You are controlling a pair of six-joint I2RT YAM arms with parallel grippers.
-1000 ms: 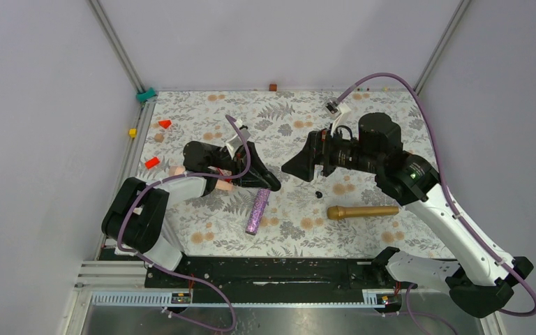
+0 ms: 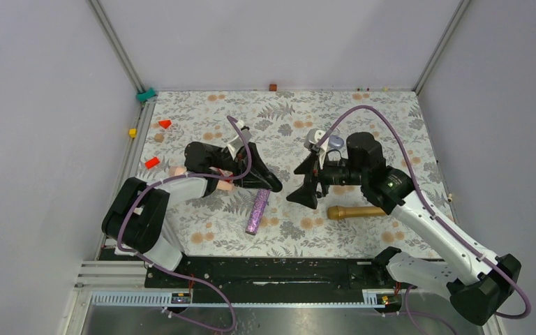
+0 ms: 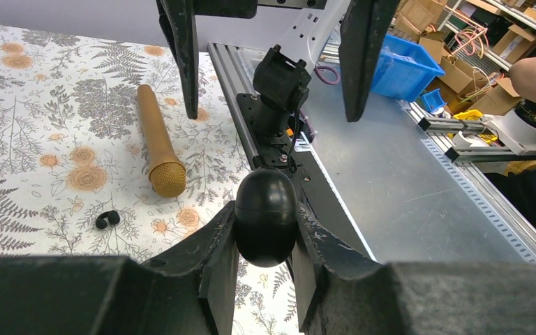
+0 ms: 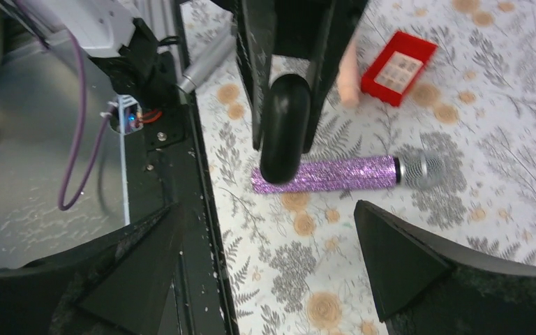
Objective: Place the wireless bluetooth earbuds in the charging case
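Observation:
A glossy black charging case (image 3: 266, 216), with a thin seam around it, is pinched in the air by my left gripper (image 2: 275, 184), which is shut on it. The right wrist view has the case (image 4: 285, 129) upright between the left fingers, over the purple glitter microphone. My right gripper (image 2: 297, 184) is open, its fingers (image 3: 188, 84) spread wide and empty, facing the case but apart from it. One small black earbud (image 3: 107, 219) lies on the patterned table (image 3: 49, 230); in the top view the right gripper hides it. No second earbud is seen.
The purple glitter microphone (image 4: 342, 174) lies below the left gripper. A gold microphone (image 2: 354, 212) rests near the right arm. A red box (image 4: 398, 68) sits beside the left arm. The table's back middle is clear.
My right gripper has come down and tilted, so both its spread fingers show in the top view and the earbud is covered. The left arm and case have stayed nearly still.

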